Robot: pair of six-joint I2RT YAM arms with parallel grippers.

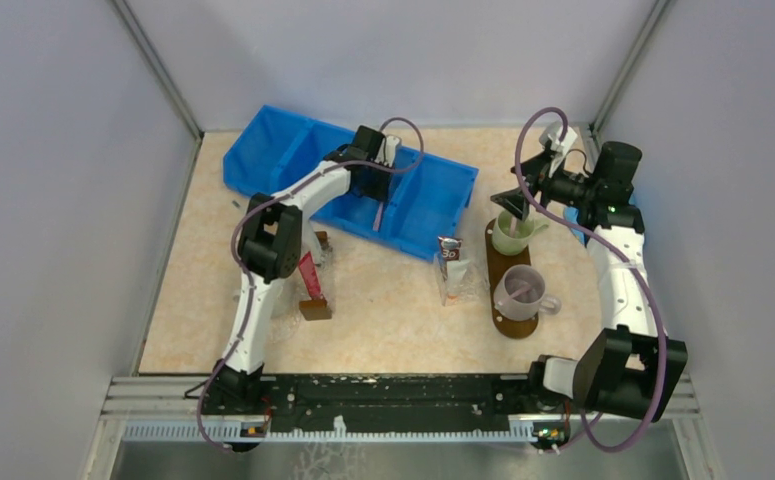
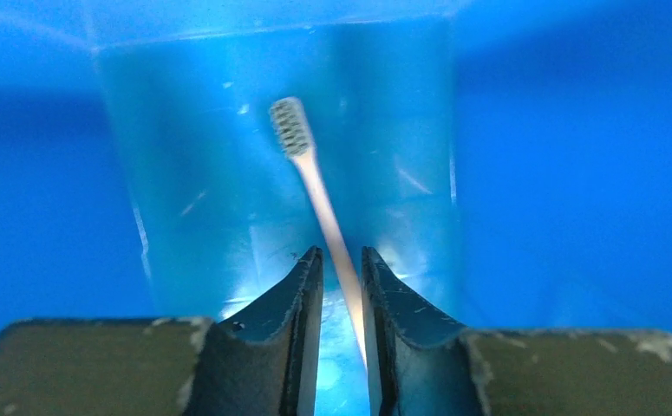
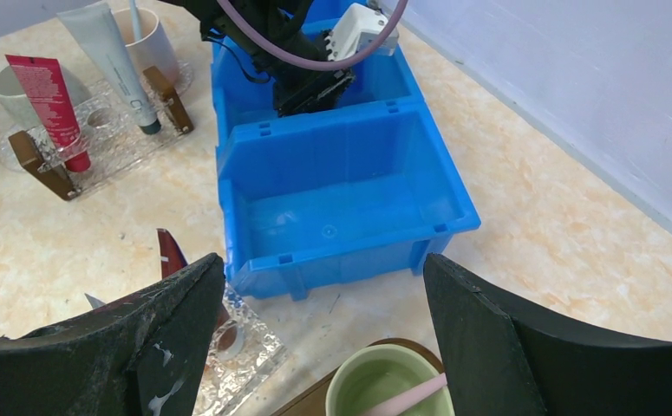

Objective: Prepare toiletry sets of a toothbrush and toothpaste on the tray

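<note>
A pale pink toothbrush [image 2: 323, 204] lies on the floor of the middle compartment of the blue box [image 1: 426, 245]. Over its handle sits my left gripper, part open, its fingers on either side of the handle; whether they touch it I cannot tell. My right gripper is open and empty above the green cup [image 3: 384, 368], which holds a pink handle [image 3: 412, 395]. In the right wrist view a red toothpaste tube [image 3: 48, 100] and a white-grey tube [image 3: 111, 61] stand in a clear rack [image 3: 128, 147] with cups behind them.
A grey mug [image 1: 523, 292] with a pink handle inside shares the brown wooden tray [image 1: 512, 328] with the green cup. Another clear rack with tubes in it stands left of it. The box's right compartment is empty, and the front middle of the table is clear.
</note>
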